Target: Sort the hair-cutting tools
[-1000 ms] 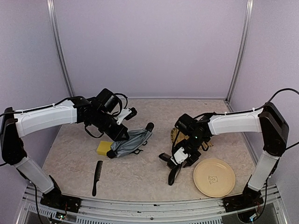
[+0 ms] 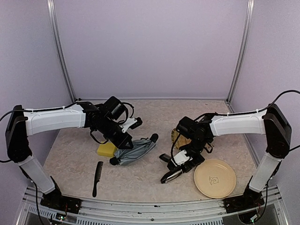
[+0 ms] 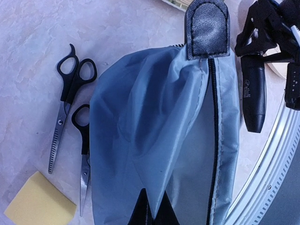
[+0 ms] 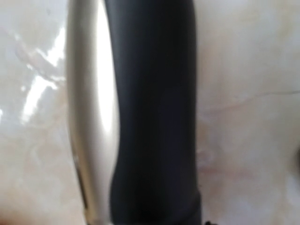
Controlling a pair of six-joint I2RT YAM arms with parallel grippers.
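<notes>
My left gripper is shut on the fabric edge of the grey-blue zip bag (image 3: 136, 112), which hangs below it with the zip side partly open. In the top view the bag (image 2: 137, 152) slants across the middle left. A black and silver hair clipper (image 2: 171, 176) is held in my right gripper (image 2: 183, 161), its body pointing toward the front left. The clipper (image 4: 154, 103) fills much of the right wrist view, hiding most of the fingers. Two black-handled scissors, a thinning pair (image 3: 65, 101) and another pair (image 3: 85, 154), lie beside the bag. A black comb (image 2: 97, 178) lies at front left.
A small comb attachment (image 2: 165, 158) lies close by the clipper. The round beige plate (image 2: 227, 180) sits at front right, and a woven basket (image 2: 174, 136) is partly behind the right arm. A yellow sponge (image 2: 106, 149) touches the bag's left side in the top view.
In the top view the clipper has swung from pointing frontward to pointing front left. The left gripper has moved the bag slightly right and frontward, and the second scissors now show beside it.
</notes>
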